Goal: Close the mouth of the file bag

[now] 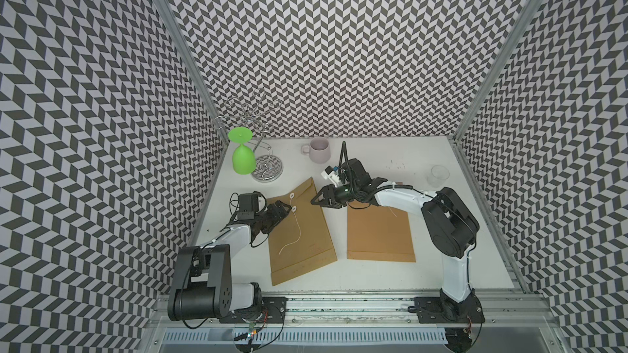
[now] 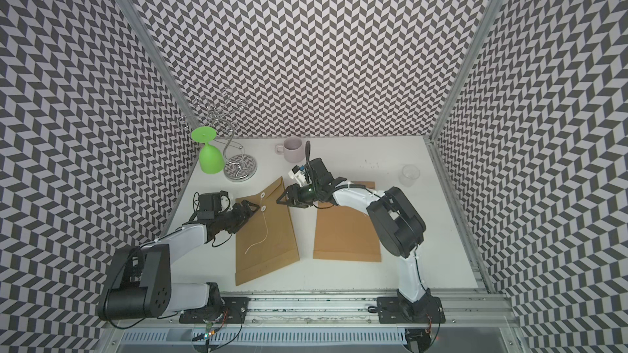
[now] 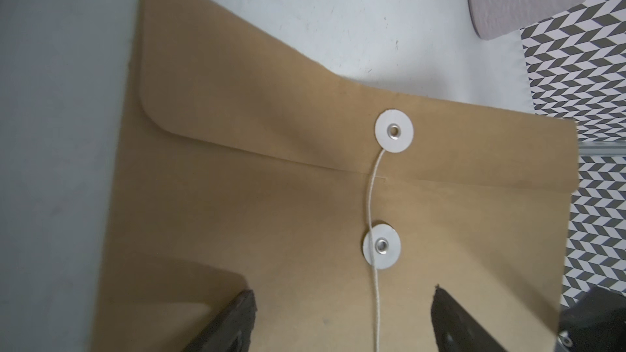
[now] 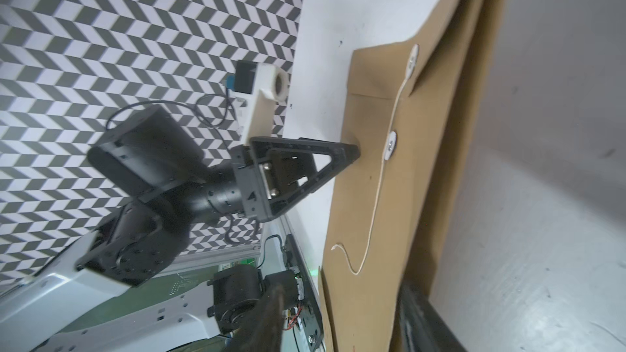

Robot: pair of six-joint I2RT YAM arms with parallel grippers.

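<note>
The brown file bag [image 1: 303,242] lies on the left half of the table, its flap [image 3: 274,91] carrying a white button [image 3: 394,131], with a second button [image 3: 382,246] below it on the body and a white string running from the flap button past the lower one. My left gripper [image 1: 281,212] stands open over the bag's left side, below the buttons in the left wrist view. My right gripper [image 1: 323,199] is part open at the bag's right edge near the flap; whether the bag's edge sits between its fingers is unclear.
A second brown bag [image 1: 379,235] lies to the right. At the back stand a green goblet [image 1: 243,157], a metal stand [image 1: 267,168] and a mug [image 1: 319,151]; a clear glass [image 1: 439,176] is at the right. The table's front strip is clear only to the right of the first bag.
</note>
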